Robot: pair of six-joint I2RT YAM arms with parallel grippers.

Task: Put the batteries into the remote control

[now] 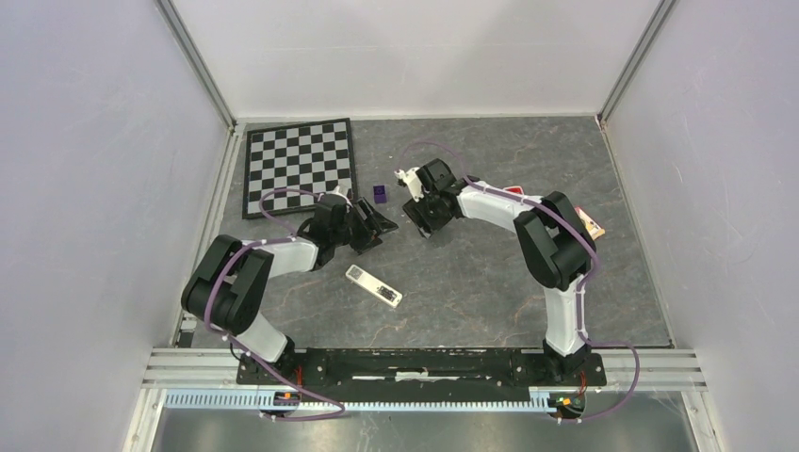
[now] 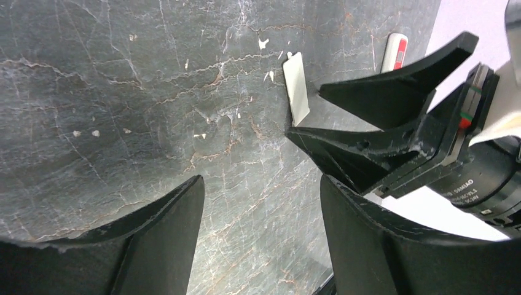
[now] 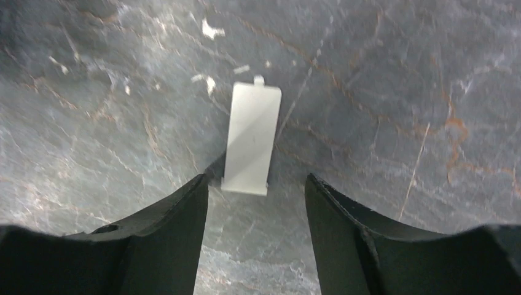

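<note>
A small white rectangular piece with a tab (image 3: pixel 252 132), resembling a battery cover, lies on the grey marbled surface. My open right gripper is over its lower end, a fingertip to either side, nothing held. My left gripper is part open and empty, over bare surface left of that piece in the top view. The white remote (image 1: pixel 373 285) lies below the left gripper in the top view. I cannot make out any batteries.
A checkerboard (image 1: pixel 298 165) lies back left, a small purple box (image 1: pixel 380 193) beside it. Red and light items (image 1: pixel 592 222) lie at the right, partly behind the right arm. The front middle is largely clear.
</note>
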